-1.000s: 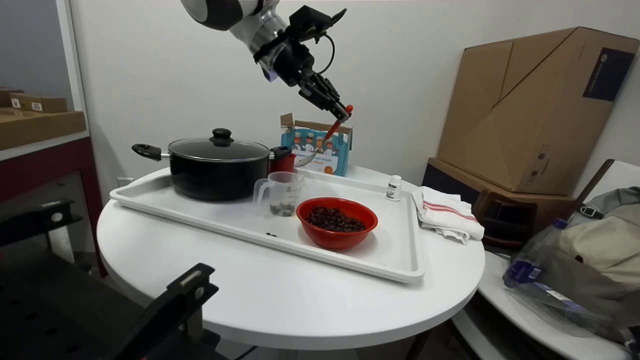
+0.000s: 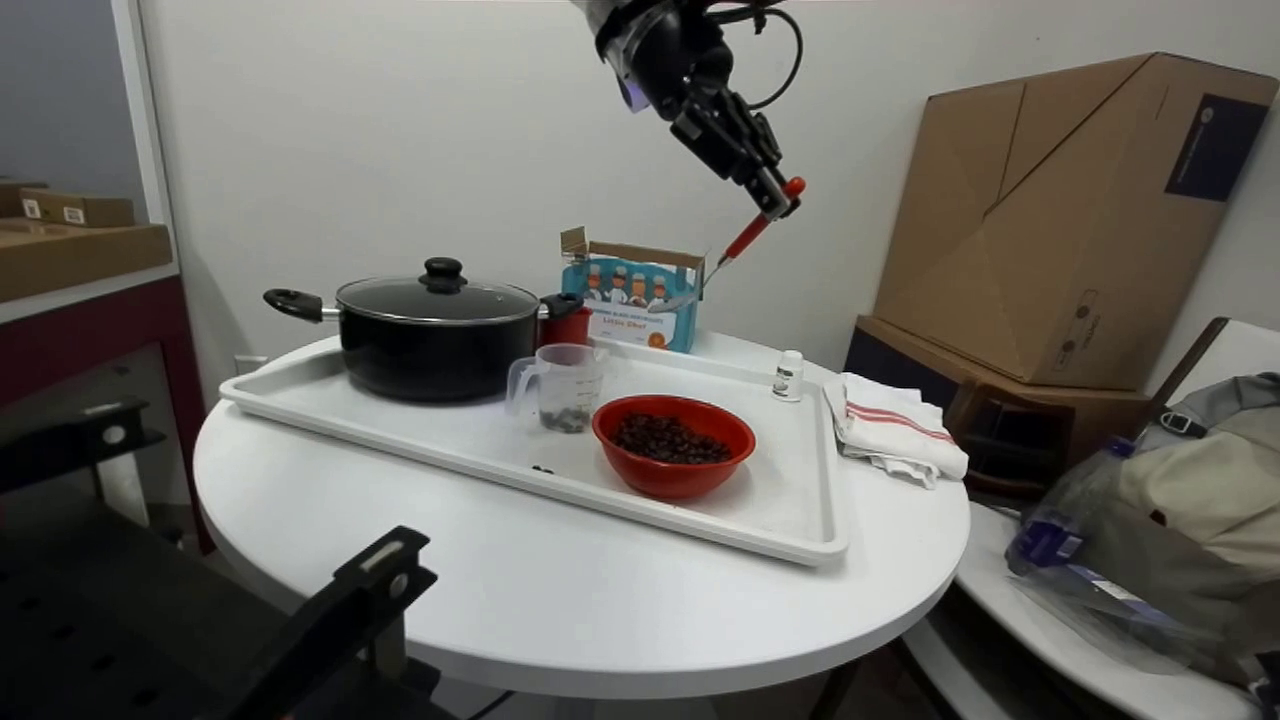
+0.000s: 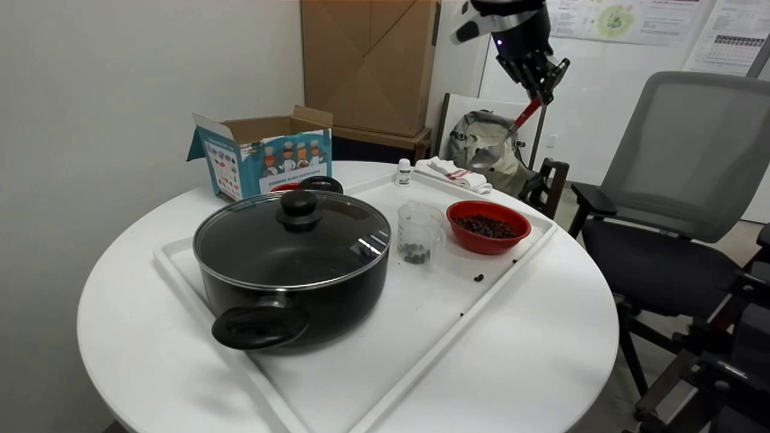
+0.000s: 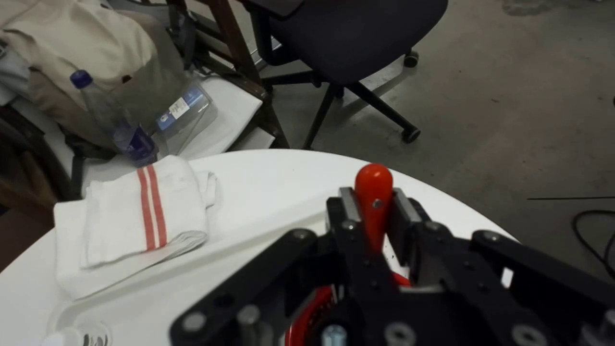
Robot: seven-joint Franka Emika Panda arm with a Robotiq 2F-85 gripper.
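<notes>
My gripper is shut on the red handle of a spoon, high above the tray's right half. The spoon slants down, and its metal bowl end hangs in the air; whether it carries anything I cannot tell. In the wrist view the handle's rounded red end stands up between the fingers. Below sits a red bowl with dark beans. Left of it a clear measuring cup has a few dark beans at the bottom. Loose beans lie on the white tray.
A black lidded pot fills the tray's left end. Behind stand a blue carton and a red container. A small white bottle is at the tray's back right, beside a folded towel. The table's front is clear.
My gripper has moved right and slightly up with the spoon still held. The bowl, cup, pot and loose beans look unmoved.
</notes>
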